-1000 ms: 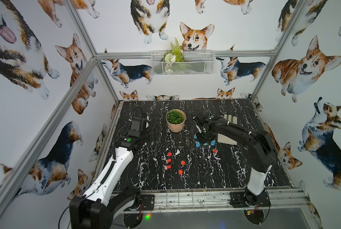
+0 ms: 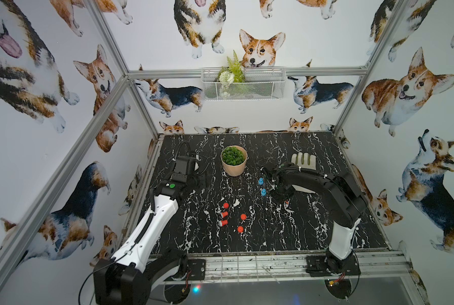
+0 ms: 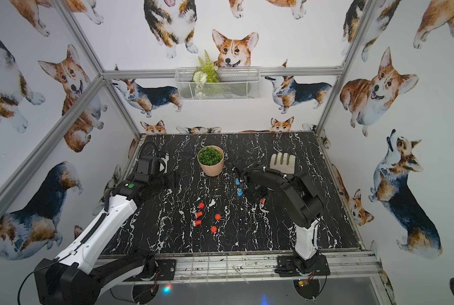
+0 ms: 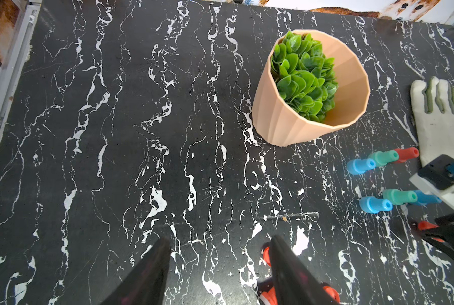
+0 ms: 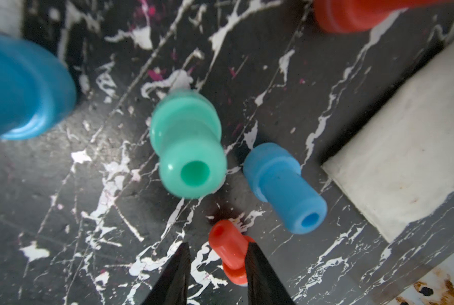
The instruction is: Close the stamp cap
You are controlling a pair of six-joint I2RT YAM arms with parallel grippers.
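A small red stamp [image 5: 229,248] with a wider red base lies low in the right wrist view, on the dark tabletop. My right gripper is part open around its near side; the right fingertip overlaps it in view, and contact cannot be told. In the left wrist view the same red stamp [image 4: 426,224] shows beside the right gripper's dark fingers [image 4: 453,232]. Several red pieces [image 2: 224,214] lie at the table's front middle. Over bare table my left gripper hangs open and empty.
Upright stamps stand close by: a green one [image 5: 188,147], a blue one [image 5: 285,188], a red one [image 4: 407,154] and others. A white glove [image 5: 415,137] lies behind them. The potted plant [image 2: 234,160] stands at the back middle. Table on the left is clear.
My right gripper has come forward and lower, from over the blue and green stamps to the red stamp, now mostly hidden from above. The left arm has not moved.
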